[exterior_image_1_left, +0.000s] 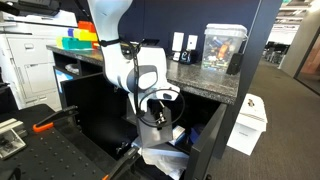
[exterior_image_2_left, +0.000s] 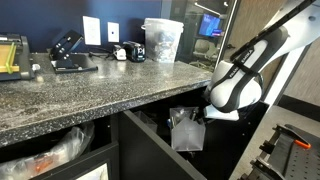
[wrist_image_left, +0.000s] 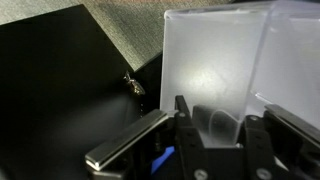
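A translucent plastic container (wrist_image_left: 205, 60) hangs tilted from my gripper, whose fingers are shut on one of its walls. From the side, the same container (exterior_image_1_left: 153, 134) shows as a greyish box below the white arm, inside the black open drawer or bin under the counter. The second exterior view has the container (exterior_image_2_left: 187, 132) standing out light against the dark interior. Whether it touches the bottom cannot be told. The fingertips are mostly hidden in both exterior views.
A crumpled clear plastic bag (exterior_image_1_left: 165, 158) lies just in front of the container, and a small white-and-blue item (exterior_image_1_left: 178, 132) is to its right. Black panels (exterior_image_1_left: 208, 140) border the space. A granite counter (exterior_image_1_left: 205, 80) runs above, bearing a clear tub (exterior_image_1_left: 222, 47).
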